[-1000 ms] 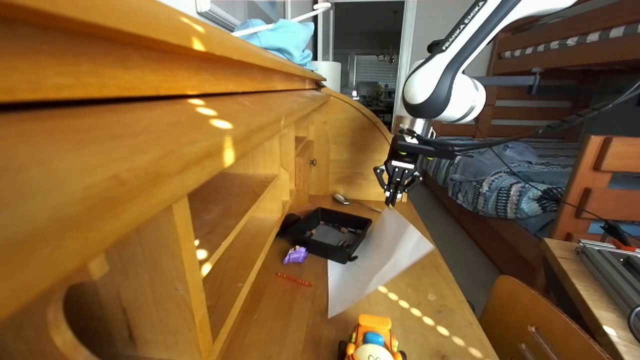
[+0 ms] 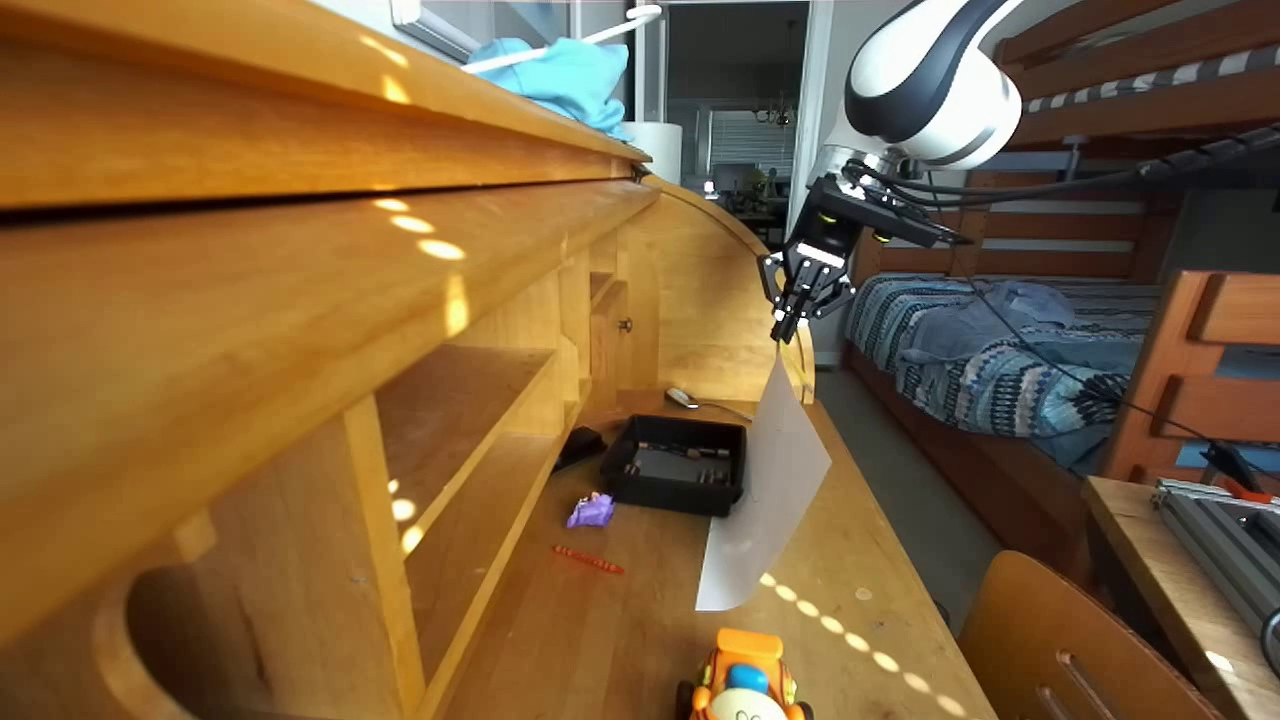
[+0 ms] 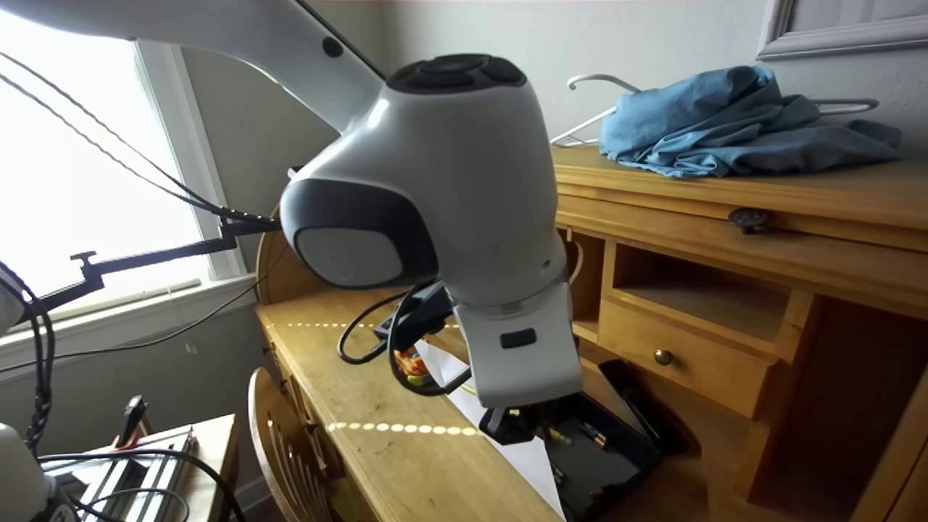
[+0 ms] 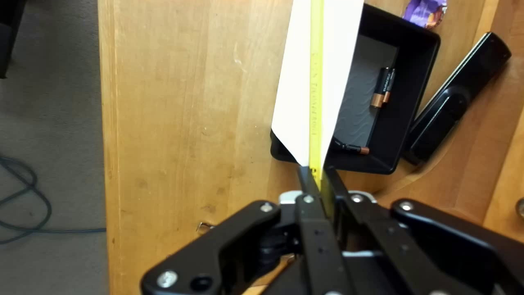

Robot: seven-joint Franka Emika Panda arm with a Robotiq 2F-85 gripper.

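Note:
A white paper sheet hangs down from my gripper over the desk, its lower end close to the desktop. In the wrist view my gripper is shut on the sheet's near end, where a yellow strip with faint writing runs lengthwise between the fingers. The sheet covers part of a black tray holding a few batteries. In the second exterior view the arm hides most of the hand, and only parts of the sheet show.
A purple wrapper, a red stick and an orange toy car lie on the desk. A black remote-like object lies beside the tray. Shelves line one side; the desk's open side is largely clear.
My gripper has risen with the sheet, which now hangs steeper and narrower in view. The black tray has turned and shifted slightly, standing squarer to the view.

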